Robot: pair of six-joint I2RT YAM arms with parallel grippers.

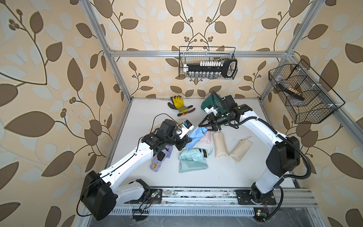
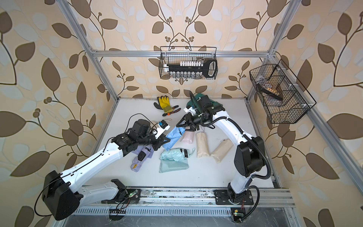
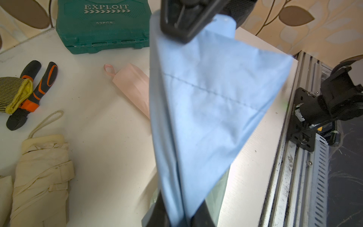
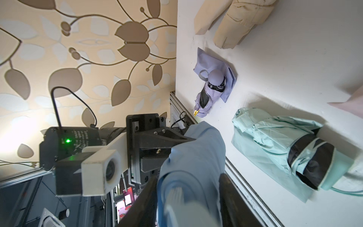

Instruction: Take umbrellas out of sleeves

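Note:
A light blue fabric sleeve (image 3: 211, 79) stretches between my two grippers, above the table. At its lower end my left gripper is shut on the cloth, which bunches between the fingers. My right gripper is at the other end, its fingers part open on either side of a rounded blue bundle (image 4: 196, 155); how firmly they touch it cannot be seen. Below lie a mint umbrella (image 4: 272, 132) on a flat mint sleeve (image 1: 192, 166), and a purple umbrella (image 4: 209, 94) on its purple sleeve (image 4: 217, 64).
Two beige umbrellas (image 1: 220, 143) (image 1: 240, 148) lie on the right, a pink one (image 3: 132, 85) behind the blue sleeve. Further back are a yellow glove (image 1: 177, 101), orange-handled pliers (image 1: 187, 110) and a green case (image 3: 105, 26). The table's front right is clear.

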